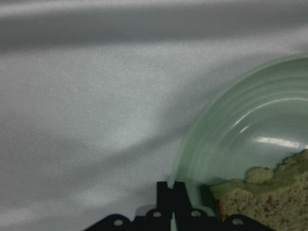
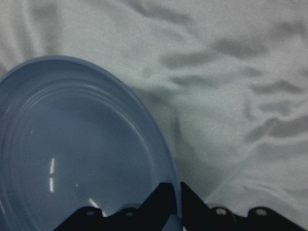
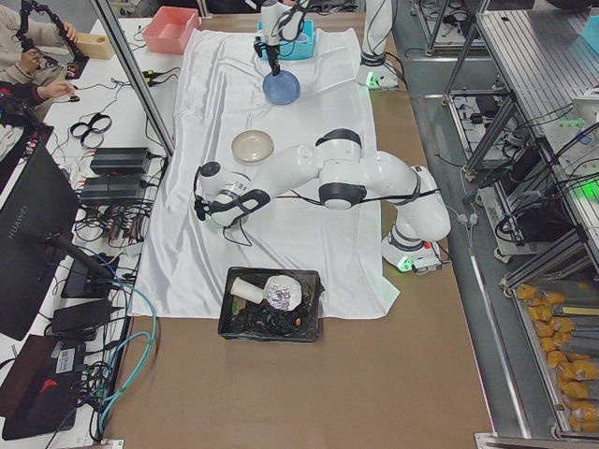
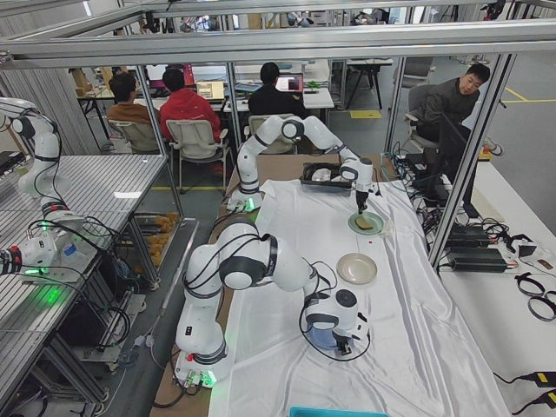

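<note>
A green plate (image 1: 231, 115) holding a speckled bread-like slice (image 1: 260, 202) sits on the white cloth. My left gripper is at the plate's rim; its fingertips are close together and what lies between them is unclear. A blue plate (image 2: 82, 139) lies at the other end of the cloth. My right gripper has its fingers closed on that plate's rim. A beige plate (image 4: 356, 268) lies between the two.
A black bin (image 3: 257, 332) with a white cylinder and a foil-covered item stands at one end, a blue container (image 4: 334, 413) at the other. A pink box (image 3: 170, 28) is on the side table.
</note>
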